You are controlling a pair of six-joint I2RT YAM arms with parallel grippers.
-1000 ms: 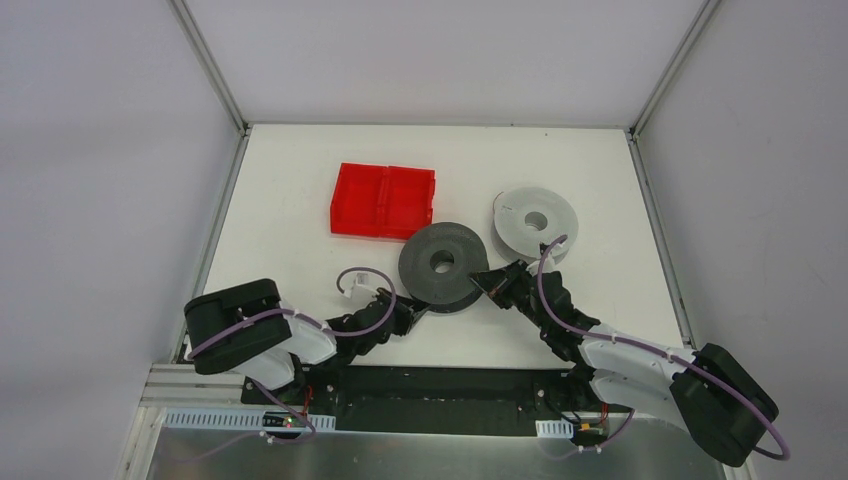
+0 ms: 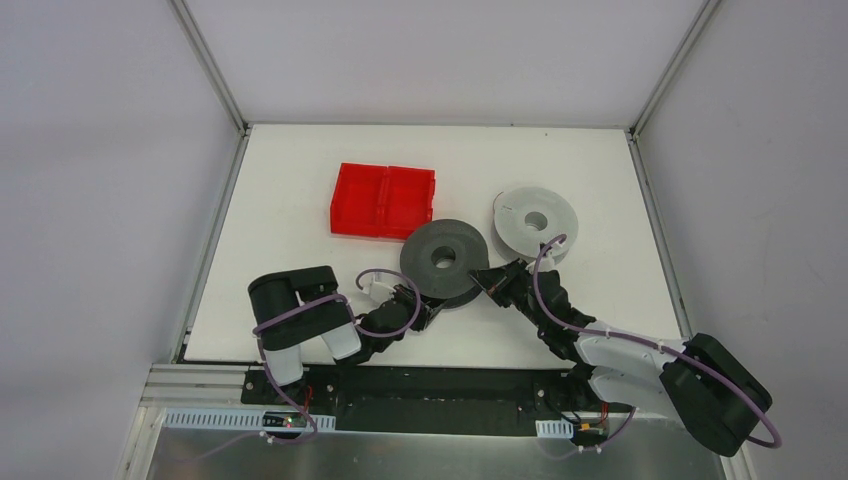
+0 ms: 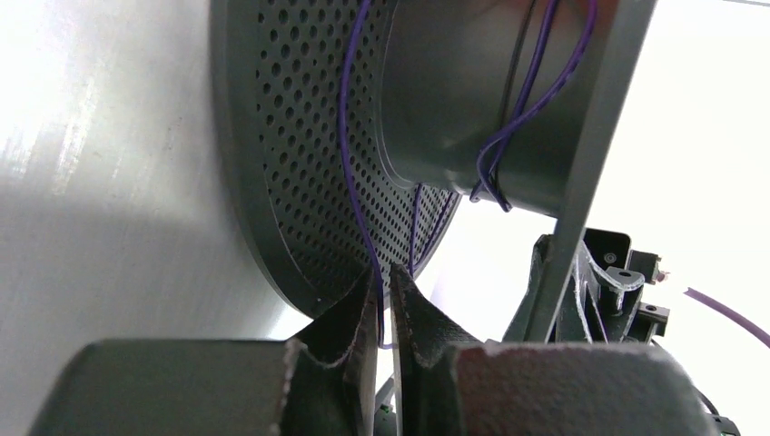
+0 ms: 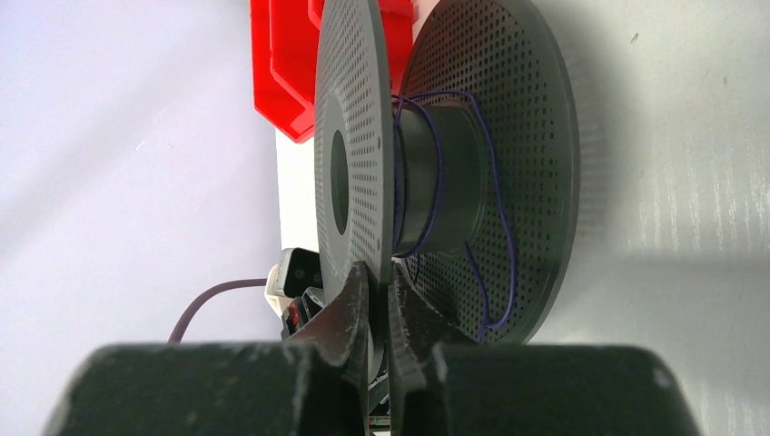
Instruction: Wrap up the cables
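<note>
A dark grey spool (image 2: pixel 424 238) stands on the white table with its round flange facing up. Loose turns of thin purple cable (image 3: pixel 348 163) lie around its core (image 3: pixel 472 109) and against its perforated lower flange. At the spool's near side, my left gripper (image 2: pixel 430 314) is shut, and a strand of that cable runs down between its fingers. On the right side my right gripper (image 2: pixel 476 277) is shut on the rim of the upper flange (image 4: pixel 363 163). The cable's far end cannot be made out.
Behind and left of the spool sits a red two-part bin (image 2: pixel 384 200), close to it. A pale round reel (image 2: pixel 515 205) rests at the back right, just beyond my right gripper. Open table lies at the left and far right.
My left arm has swung to the right, its gripper shifting slightly the same way along the spool's near side. The spool has moved very slightly, while the right gripper has stayed at the rim.
</note>
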